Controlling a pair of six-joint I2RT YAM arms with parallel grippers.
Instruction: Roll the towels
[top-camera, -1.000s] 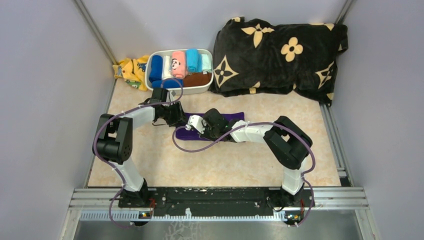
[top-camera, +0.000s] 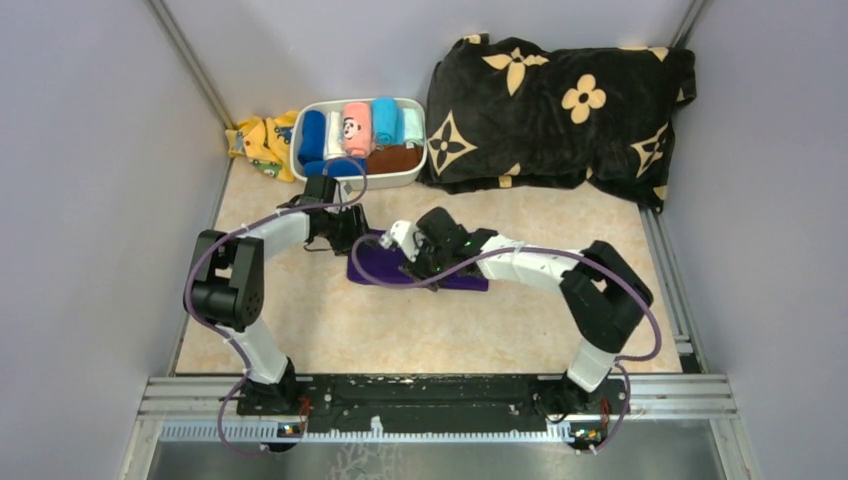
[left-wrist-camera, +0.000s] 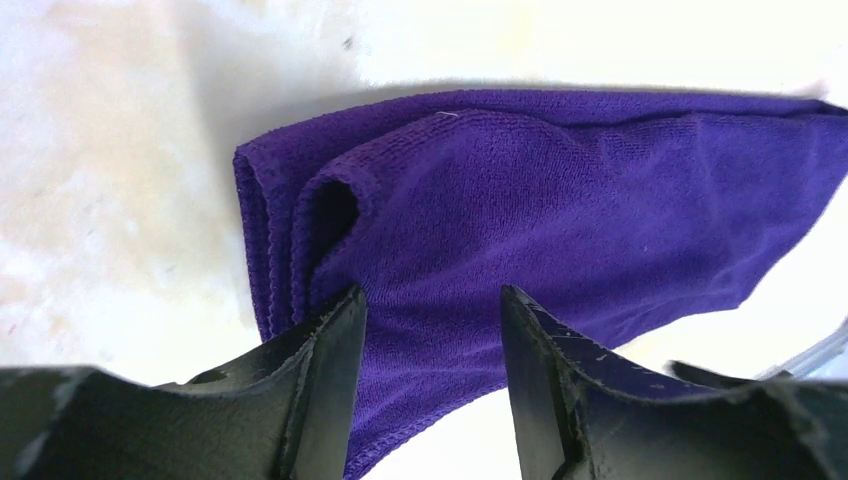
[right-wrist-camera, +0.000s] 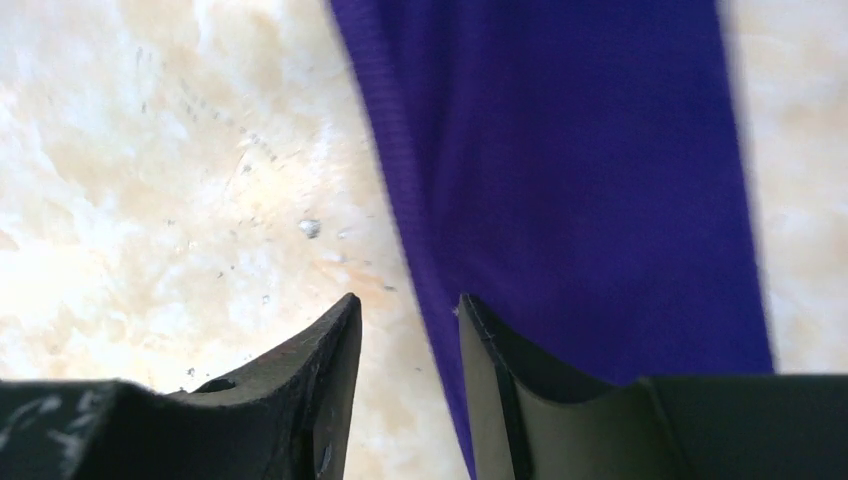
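A purple towel (top-camera: 385, 262) lies on the light mat as a flattened strip; its folded, layered end shows in the left wrist view (left-wrist-camera: 520, 200). My left gripper is open over that left end, fingers apart above the cloth. My right gripper is open above the towel's long edge (right-wrist-camera: 590, 180), with nothing visible held between its fingertips; the right wrist view is partly blurred.
A white bin (top-camera: 396, 178) of rolled towels stands at the back, with a yellow cloth (top-camera: 262, 145) to its left and a black patterned pillow (top-camera: 540, 120) to its right. The front of the mat is clear.
The right arm has shifted a little to the right and forward, and the towel has moved slightly toward the front. The left arm has barely moved.
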